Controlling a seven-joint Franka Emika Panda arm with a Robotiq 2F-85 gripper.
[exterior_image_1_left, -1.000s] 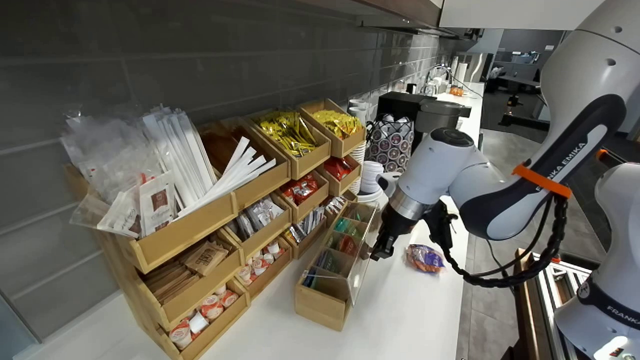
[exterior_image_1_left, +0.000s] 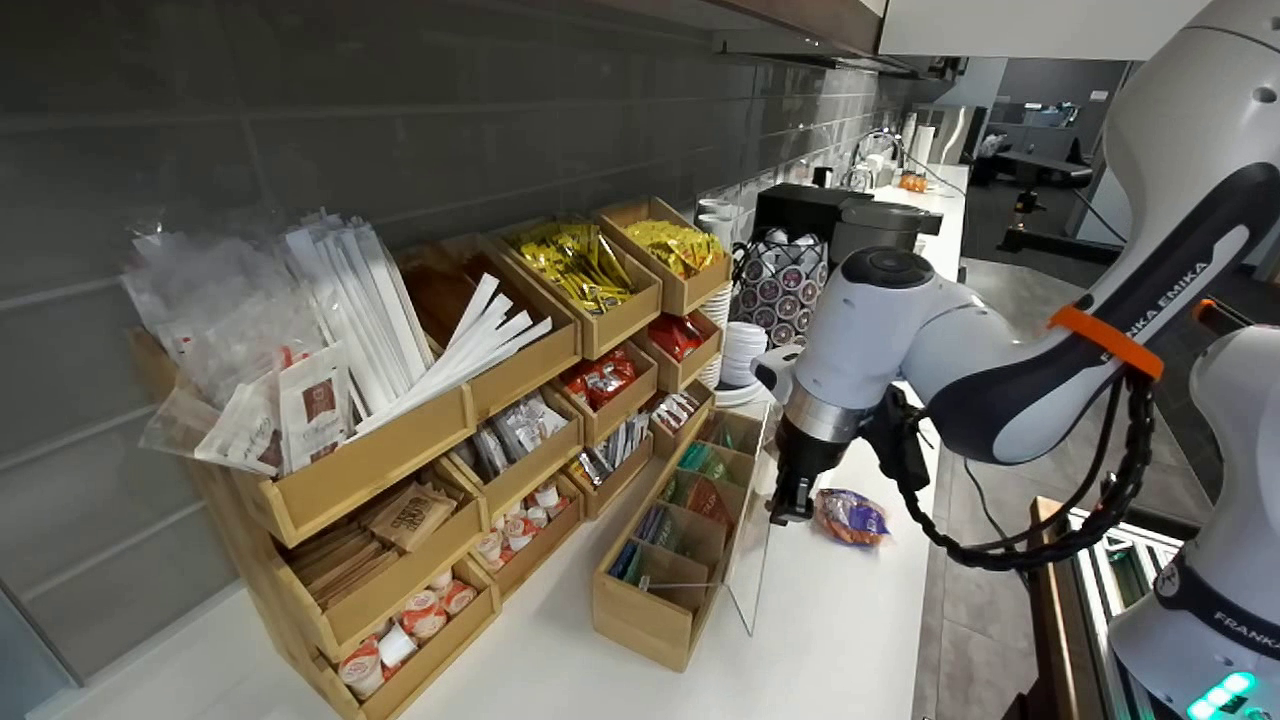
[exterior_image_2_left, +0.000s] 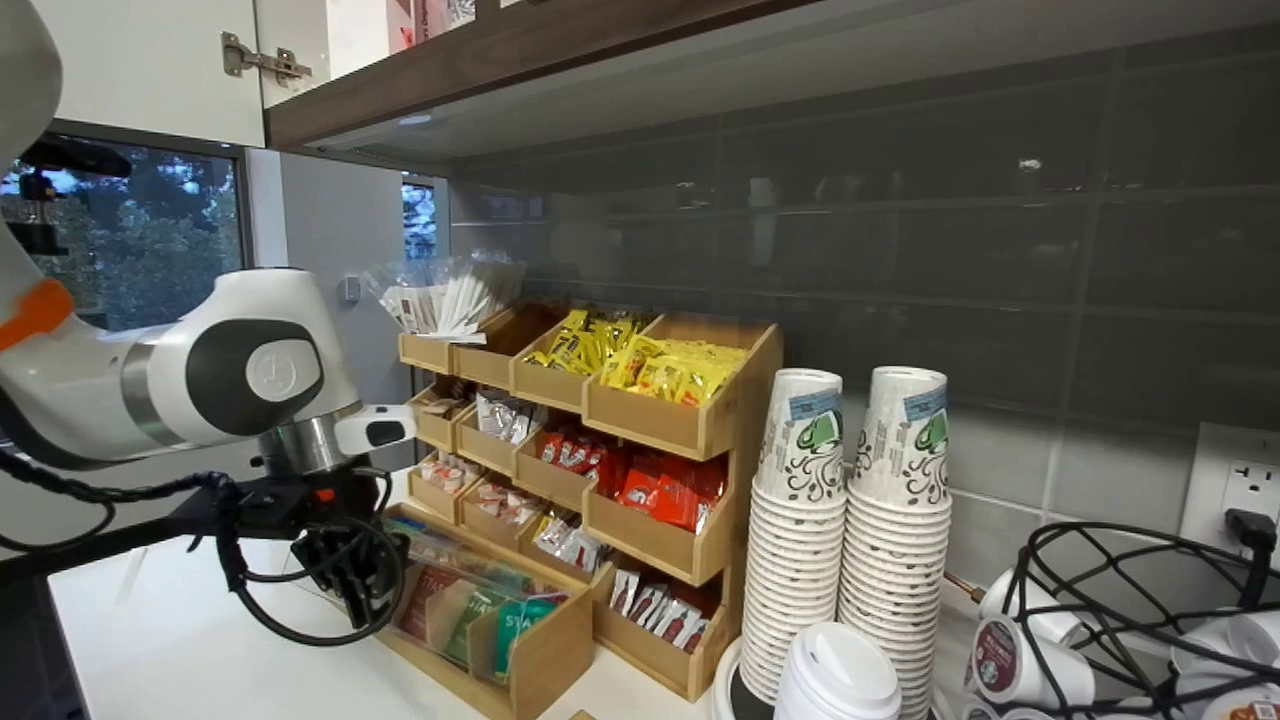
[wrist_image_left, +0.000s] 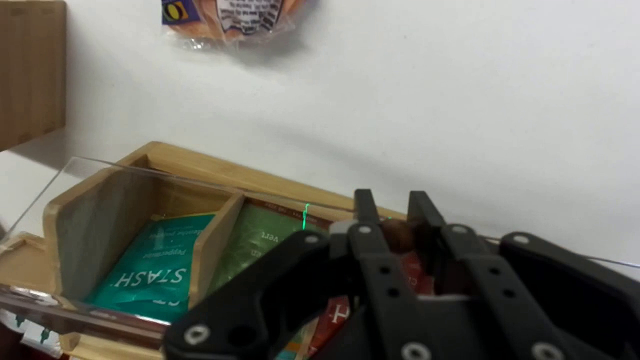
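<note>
A wooden tea box (exterior_image_1_left: 654, 612) with a clear hinged lid (exterior_image_1_left: 752, 558) stands on the counter, its compartments full of tea packets. The lid is raised and stands steeply on the side toward the arm. On the lid's outer side is my gripper (exterior_image_1_left: 786, 516), shut on a small brown round knob (wrist_image_left: 397, 235) that shows between its fingers in the wrist view. A teal packet (wrist_image_left: 159, 264) and a green packet (wrist_image_left: 258, 243) are visible in the box; the fingers partly hide a red packet (wrist_image_left: 336, 318).
A wrapped orange-and-purple item (exterior_image_1_left: 851, 516) lies on the counter beyond the gripper. A tiered wooden organizer (exterior_image_1_left: 384, 480) with condiments stands along the wall. Stacks of paper cups (exterior_image_2_left: 792, 564) are at its far end. White counter around the wrapped item is free.
The lid has swung a little further up and outward, still slanting over the box. My gripper has moved with it, slightly away from the box.
</note>
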